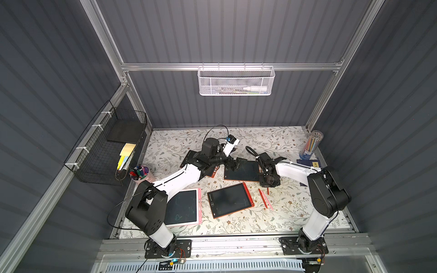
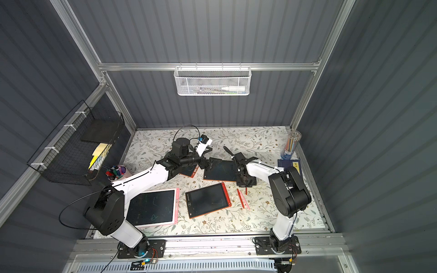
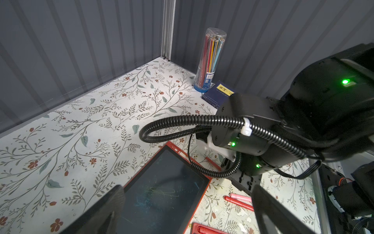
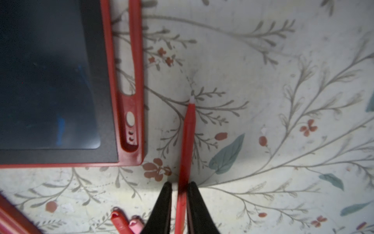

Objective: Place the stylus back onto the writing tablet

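In the right wrist view a red stylus (image 4: 188, 140) runs front to back just right of a red-framed writing tablet (image 4: 46, 85), whose side holder (image 4: 138, 58) holds no stylus. My right gripper is closed on the stylus's near part, its fingers blurred; the top views hide this beneath the wrist. My left gripper stands open above the middle tablets, fingers apart with nothing between them. A second red stylus (image 1: 262, 198) and a pink stylus (image 1: 268, 202) lie in front of my right gripper.
A front red tablet (image 1: 229, 200), a pink-framed tablet (image 1: 179, 204) at front left, and another tablet under the left arm lie on the table. A pencil tube (image 1: 310, 144) stands back right, a pen cup (image 1: 139, 175) at left. The back middle of the table (image 1: 268, 136) is clear.
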